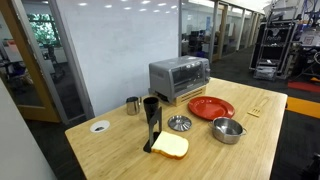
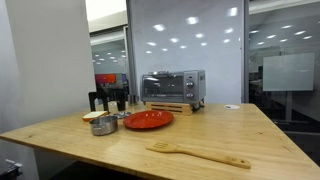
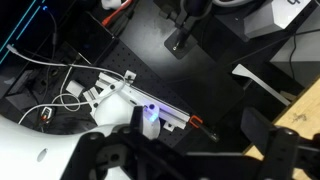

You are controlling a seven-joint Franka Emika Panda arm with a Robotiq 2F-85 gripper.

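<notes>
In the wrist view my gripper stands open, its two dark fingers wide apart with nothing between them. It hangs over the floor by the table edge, away from the objects. A slice of bread (image 1: 171, 146) lies near the table's front left, beside a tall black holder (image 1: 153, 122). A red plate (image 1: 211, 107) rests in front of the silver toaster oven (image 1: 180, 76). Right of the bread sits a steel pot (image 1: 228, 130), with a round metal lid (image 1: 179, 123) left of it. A wooden spatula (image 2: 200, 154) lies flat at the table's other end.
Behind the black holder stands a metal cup (image 1: 132, 105), and a white disc (image 1: 99, 126) lies at the left edge. Cables and a white device (image 3: 112, 103) are on the floor below. The table's front left is otherwise bare.
</notes>
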